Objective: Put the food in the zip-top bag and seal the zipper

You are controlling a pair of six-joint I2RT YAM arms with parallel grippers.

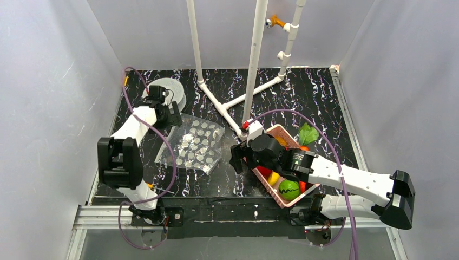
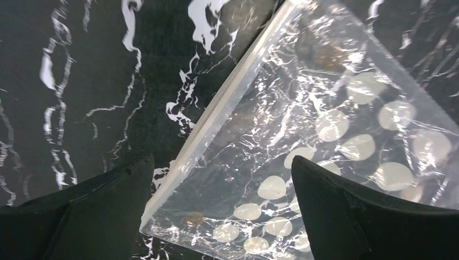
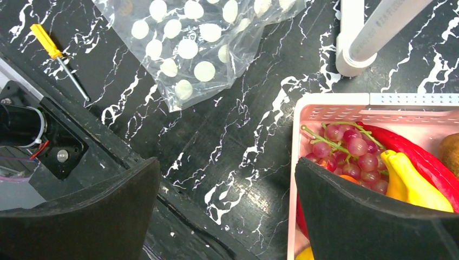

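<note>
A clear zip top bag (image 1: 189, 143) printed with pale dots lies flat at the middle left of the table. My left gripper (image 1: 172, 119) is open above its upper left; in the left wrist view the zipper strip (image 2: 216, 119) runs diagonally between the fingers, below them. My right gripper (image 1: 238, 157) is open over the left side of a pink basket (image 1: 287, 202) of food: grapes (image 3: 357, 146), a red chili (image 3: 411, 151), yellow food (image 3: 419, 189) and a watermelon (image 1: 288, 189).
A white PVC pipe frame (image 1: 222, 105) stands at the back middle, beside the basket. A round white roll (image 1: 170, 86) lies back left. A yellow screwdriver (image 3: 46, 40) lies near the front left edge. Bare table shows between bag and basket.
</note>
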